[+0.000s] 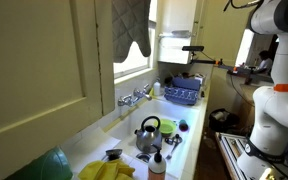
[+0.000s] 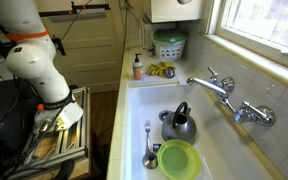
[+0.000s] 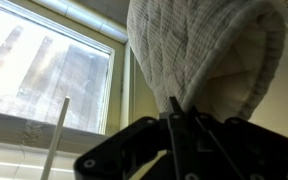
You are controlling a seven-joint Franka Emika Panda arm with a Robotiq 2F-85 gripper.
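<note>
A grey quilted cloth piece, seemingly an oven mitt (image 1: 131, 28), hangs high in front of the window in exterior view 1, its top cut off by the frame edge. The wrist view has the same quilted mitt (image 3: 179, 45) filling the upper middle, its narrow lower part reaching the dark fingertips. There my gripper is shut on the fabric. Exactly how much cloth lies between the fingers is hidden by shadow. Neither exterior view shows the gripper clearly.
Below is a white sink (image 2: 134, 120) with a kettle (image 2: 179, 127), a green bowl (image 2: 180, 160) and utensils. A faucet (image 2: 206, 86) juts over it. A soap bottle (image 2: 137, 69) and laundry basket (image 2: 169, 45) stand beyond. Yellow cloth (image 1: 106, 172) lies near the front.
</note>
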